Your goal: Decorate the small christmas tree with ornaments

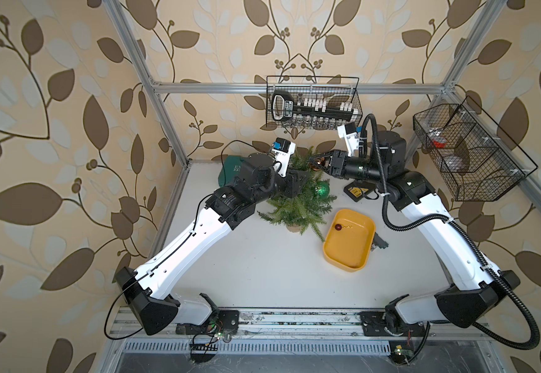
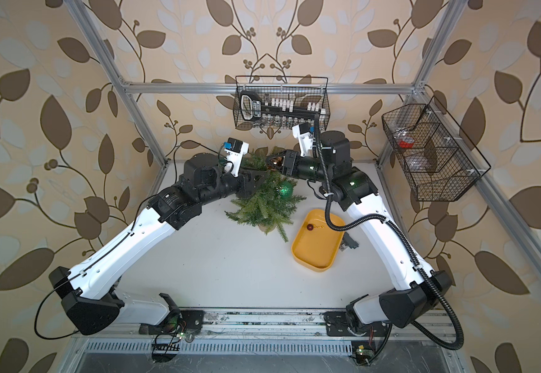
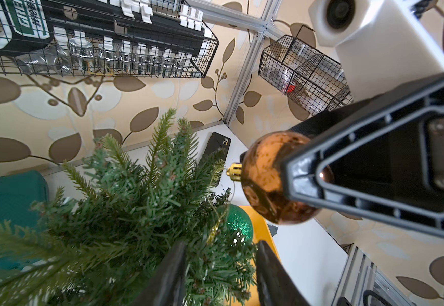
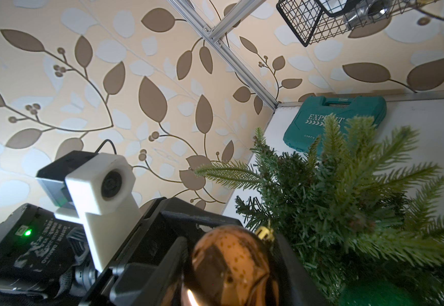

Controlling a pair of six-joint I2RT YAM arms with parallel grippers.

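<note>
The small tree (image 1: 298,208) stands mid-table, with a glittery green ball (image 3: 236,224) hanging on its right side. A shiny copper ball (image 4: 229,265) with a gold cap is between the fingers of my right gripper (image 2: 276,160), just above the tree's upper right. My left gripper is over the tree, facing the right one, its fingers apart with nothing seen held; foliage shows between them. A small dark red ball (image 1: 338,227) lies in the yellow tray (image 1: 348,261) at front right of the tree.
A teal case (image 4: 334,107) lies at back left, a dark device (image 1: 356,189) right of the tree. Wire baskets (image 1: 311,121) hang on the back and right walls. The front left of the table is clear.
</note>
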